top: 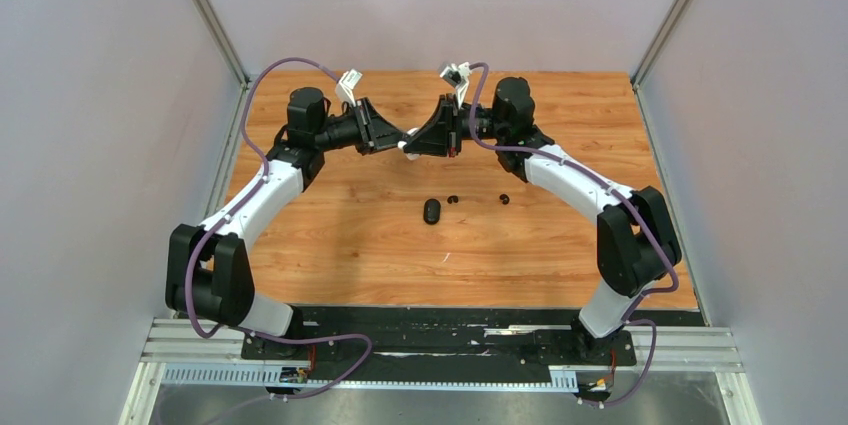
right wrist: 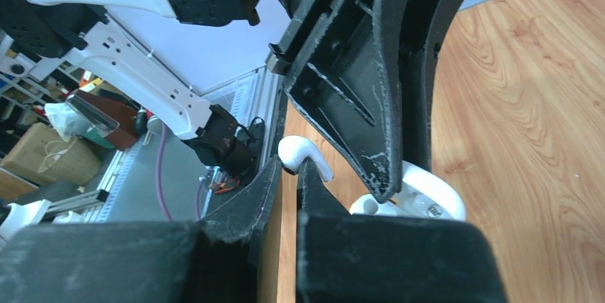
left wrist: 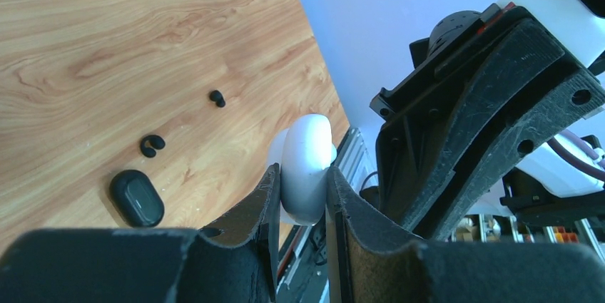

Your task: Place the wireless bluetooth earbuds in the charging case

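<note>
The white charging case is pinched upright between the fingertips of my left gripper, above the table. In the right wrist view, the white case shows lower right with its lid open, partly behind a black left-gripper finger. A small white earbud with a short stem stands out from the tips of my right gripper, which is shut on it. From above, the tips of both grippers meet at the case near mid-table. Whether the earbud touches the case is hidden.
On the wooden table lie a black case, a small black earbud beside it, and another black earbud farther right. The table's front and left areas are clear.
</note>
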